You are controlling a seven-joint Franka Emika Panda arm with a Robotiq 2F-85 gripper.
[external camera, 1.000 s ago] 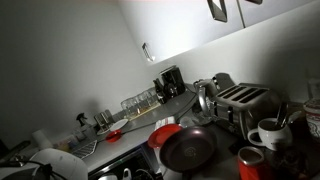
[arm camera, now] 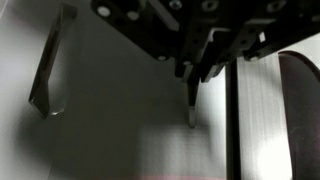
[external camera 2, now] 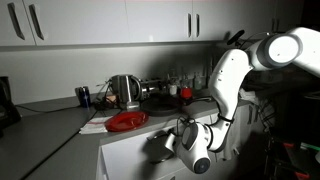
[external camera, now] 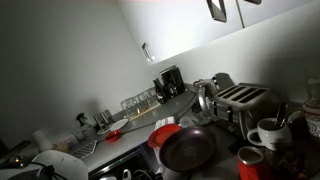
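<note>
My gripper reaches down from the top of the wrist view, in front of a smooth grey panel (arm camera: 120,120). One slim fingertip shows clearly; the frames do not settle how far apart the fingers stand, and no object is seen between them. A dark bar handle (arm camera: 45,75) sits on the panel at the left, apart from the gripper. In exterior view 2 the arm (external camera 2: 250,60) curves in from the right and bends low in front of the white cabinet fronts (external camera 2: 122,160), below the counter's edge.
A dark pan (external camera: 188,148) stands near the counter's front, by a red plate (external camera: 163,134). The toaster (external camera: 240,105), white mug (external camera: 271,134) and red canister (external camera: 253,162) are to its right. White wall cabinets (external camera 2: 130,22) hang above.
In exterior view 1 the arm part at the lower left has shifted very slightly. The things on the counter have stayed where they were.
</note>
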